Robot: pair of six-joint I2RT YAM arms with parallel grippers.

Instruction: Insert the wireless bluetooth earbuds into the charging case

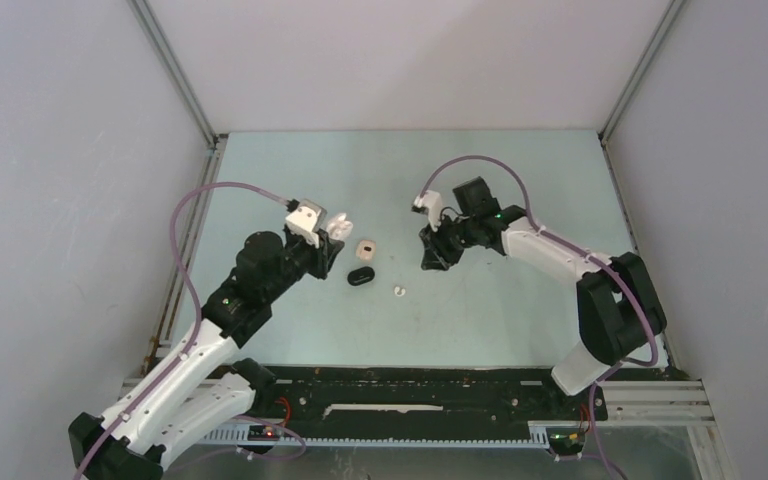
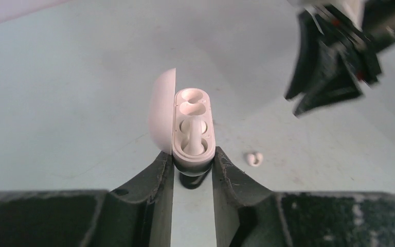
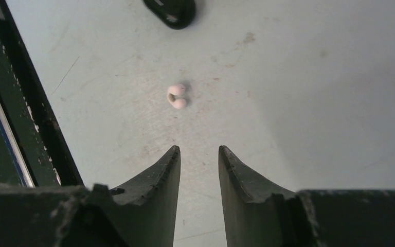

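The white charging case (image 2: 192, 134) is upright with its lid open, in my left gripper, which is shut on it; one earbud sits in a slot. In the top view the case (image 1: 340, 227) is left of centre. A small white earbud (image 1: 399, 291) lies on the table, also visible in the right wrist view (image 3: 179, 96). My right gripper is open above the table with nothing between its fingers, right of that earbud.
A black oval object (image 1: 360, 276) and a small beige item (image 1: 365, 250) lie between the arms. The back and front of the table (image 1: 410, 170) are largely clear.
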